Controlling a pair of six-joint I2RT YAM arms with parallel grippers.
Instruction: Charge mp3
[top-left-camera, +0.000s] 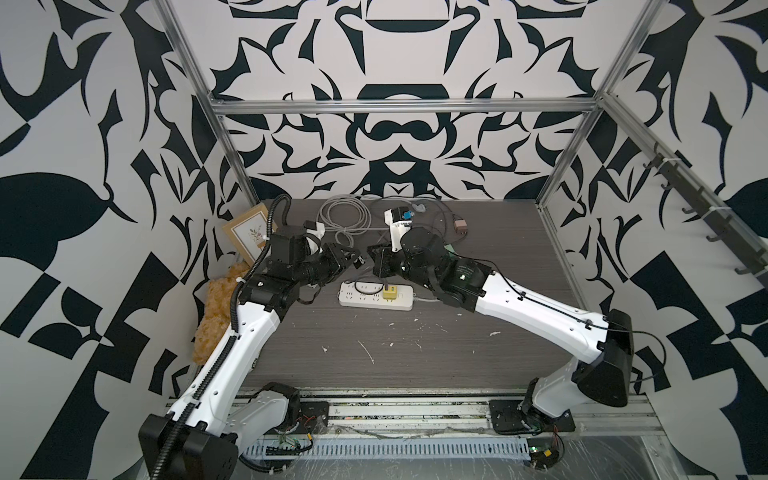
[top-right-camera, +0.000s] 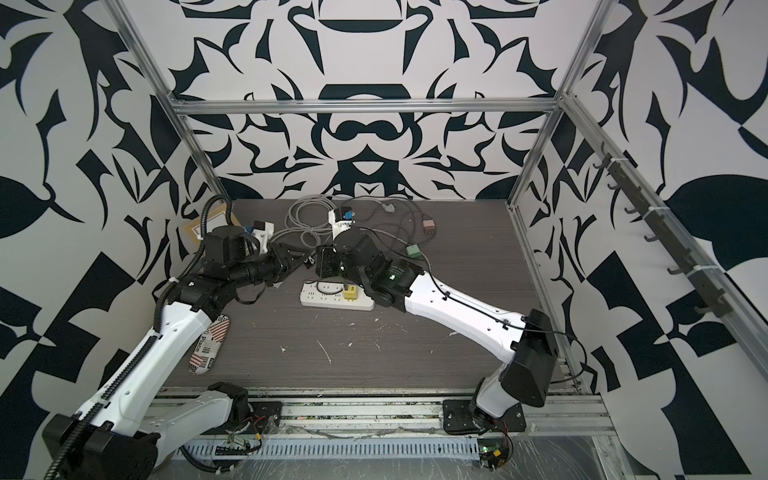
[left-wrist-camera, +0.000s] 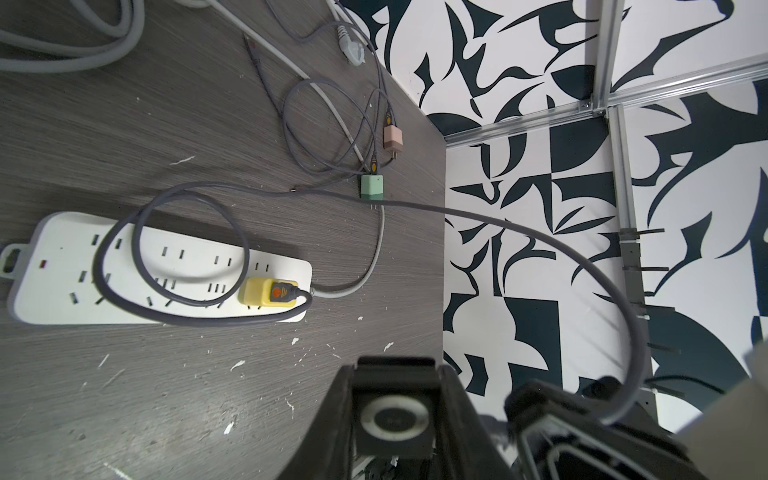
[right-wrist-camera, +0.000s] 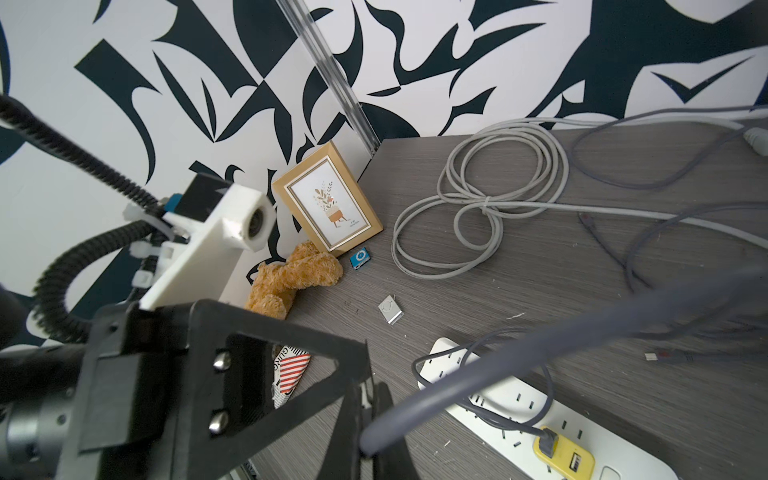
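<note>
A small dark mp3 player with a pale control ring (left-wrist-camera: 394, 417) sits between the fingers of my left gripper (top-left-camera: 354, 258), which is shut on it. Facing it from the right is my right gripper; its fingers are shut where the grey charging cable (right-wrist-camera: 496, 364) ends at the fingertips. In the left wrist view this cable (left-wrist-camera: 512, 222) loops over the white power strip (left-wrist-camera: 184, 264) and joins a yellow adapter (left-wrist-camera: 257, 292) plugged in there. A narrow gap seems to part the two grippers above the strip. The cable's tip and the player's socket cannot be made out.
Coiled grey cable (right-wrist-camera: 480, 204) lies at the back. Green (left-wrist-camera: 372, 186) and pink (left-wrist-camera: 392, 137) adapters lie to the right. A picture frame (right-wrist-camera: 328, 200), blue player (right-wrist-camera: 360, 257), silver player (right-wrist-camera: 390, 309) and plush toy (right-wrist-camera: 292, 280) are left. The front table is clear except for a few pale scraps and a red-and-white striped item at the left.
</note>
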